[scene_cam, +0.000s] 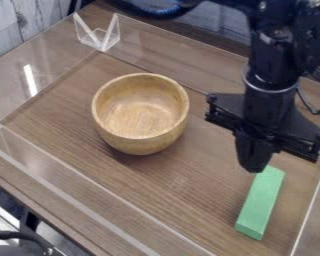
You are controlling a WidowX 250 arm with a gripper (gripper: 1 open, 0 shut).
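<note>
My black gripper [263, 140] hangs at the right of the camera view, above and just behind a green rectangular block [259, 203] that lies on the wooden table. Whether its fingers are open or shut is hard to make out, and nothing held shows. A round wooden bowl [139, 112] stands left of the gripper, apart from it.
The wooden table [96, 190] is clear at the front left. A small clear plastic object [99, 32] is at the back left. Dark edges and cables border the table at left and right.
</note>
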